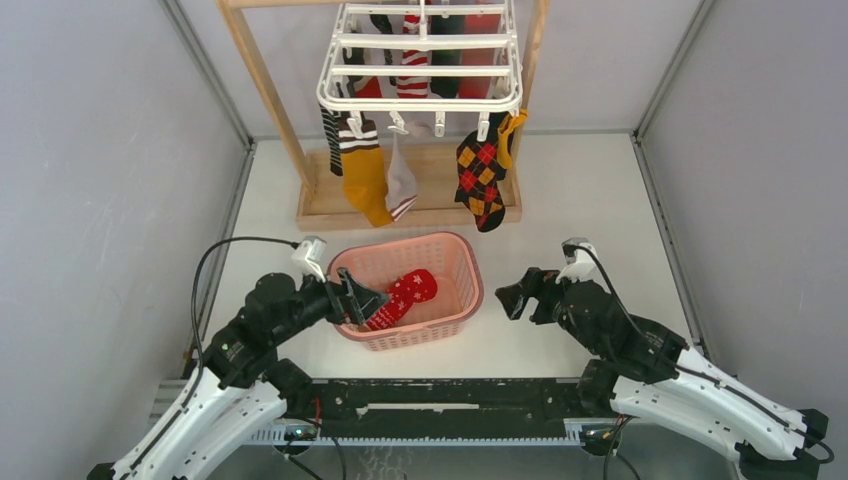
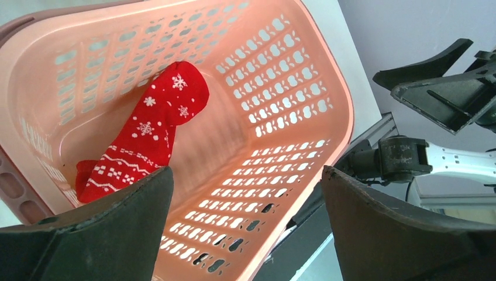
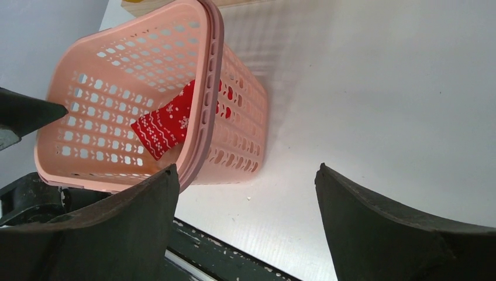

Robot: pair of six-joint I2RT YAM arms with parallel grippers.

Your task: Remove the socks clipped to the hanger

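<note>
A white clip hanger (image 1: 420, 104) hangs from a wooden frame, holding several socks, including a mustard sock (image 1: 362, 175), a pale sock (image 1: 400, 185) and an argyle sock (image 1: 478, 175). A red snowflake sock (image 1: 412, 288) lies in the pink basket (image 1: 452, 262). My left gripper (image 1: 368, 302) is open over the basket's left part, with nothing between its fingers. My right gripper (image 1: 520, 297) stands open right of the basket, above the bare tabletop, also empty.
The wooden base (image 1: 325, 212) lies behind the basket. White tabletop (image 1: 600, 220) is clear at the right. Grey walls border both sides, and a dark rail (image 1: 500, 395) runs along the front.
</note>
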